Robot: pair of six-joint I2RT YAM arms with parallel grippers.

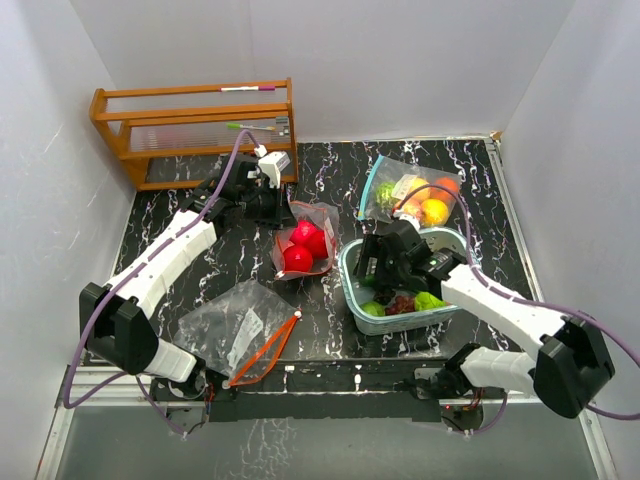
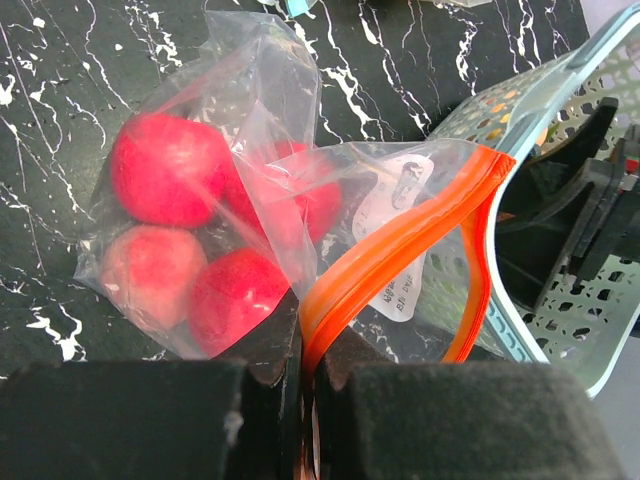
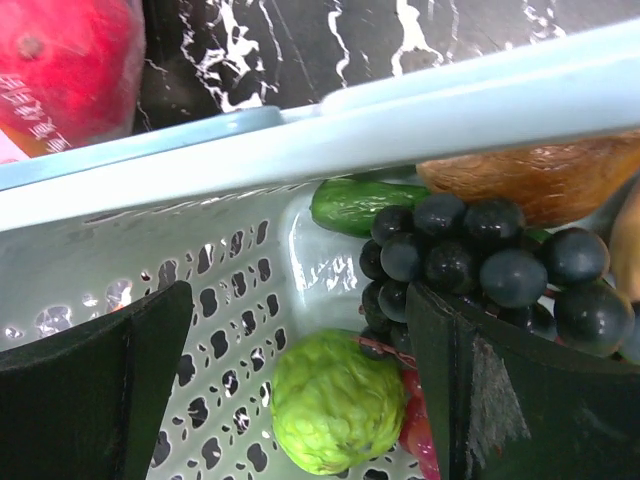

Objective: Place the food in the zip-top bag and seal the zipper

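My left gripper is shut at the orange zipper edge [image 2: 395, 245] of an upright clear bag [image 1: 308, 212] holding red fruits [image 2: 170, 168]. My right gripper [image 1: 380, 255] is low over the pale green basket [image 1: 400, 322], fingers apart, nothing clearly between them. In the right wrist view the basket holds a cucumber [image 3: 350, 208], dark grapes [image 3: 510, 275], a green lettuce-like ball [image 3: 335, 400] and a brown oblong item [image 3: 540, 185].
A filled zip bag [image 1: 410, 190] lies at the back right. An empty orange-zip bag [image 1: 225, 330] lies at the front left. A wooden rack [image 1: 140, 140] stands at the back left.
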